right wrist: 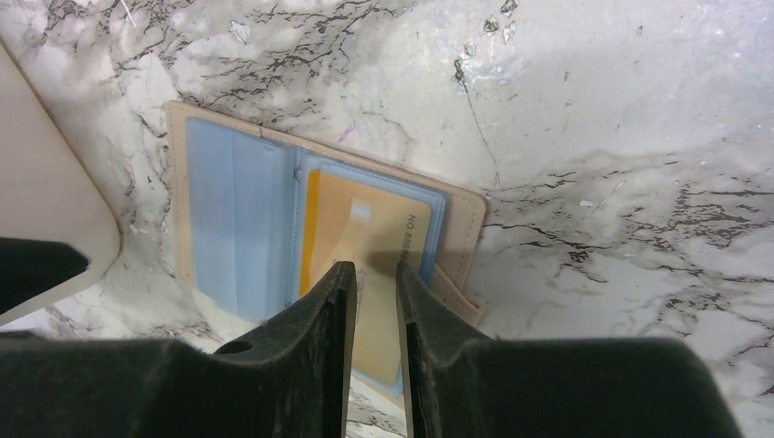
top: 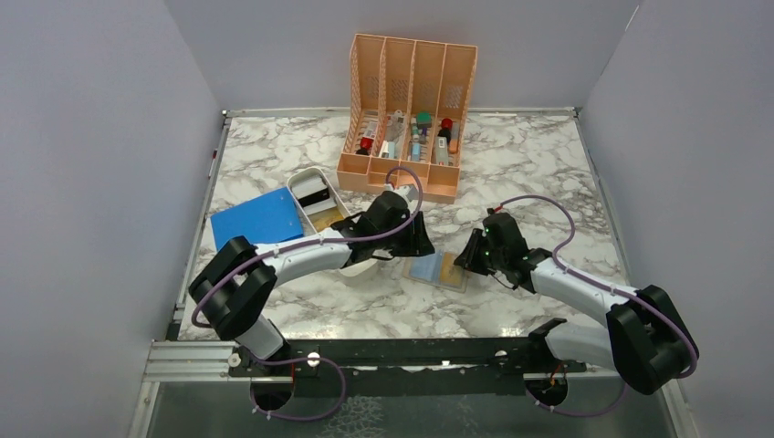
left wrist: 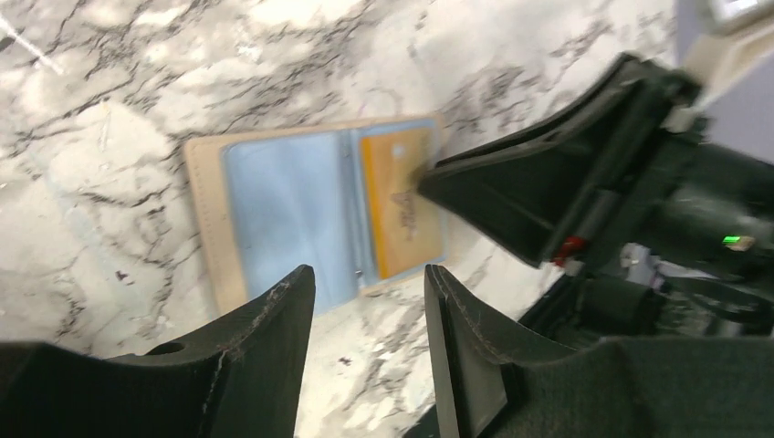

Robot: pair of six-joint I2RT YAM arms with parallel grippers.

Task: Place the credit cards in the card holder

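The open card holder (top: 438,270), tan outside with pale blue pages (right wrist: 239,210), lies on the marble table. A gold card (right wrist: 370,219) sits in its right-hand pocket, with the blue page border showing round it. Over the holder's left side, my left gripper hangs with its fingers (left wrist: 290,310) apart and nothing between them. My right gripper has its fingers close together on the holder's right page, at the gold card's edge. The fingers hide part of that edge, so exactly what they pinch is unclear.
A white bin (top: 297,181) at the left holds a black item (top: 315,197) and another gold card (top: 326,219). Beside it lies a blue board (top: 257,219). An orange divided organizer (top: 392,169) stands at the back. The table's right side is clear.
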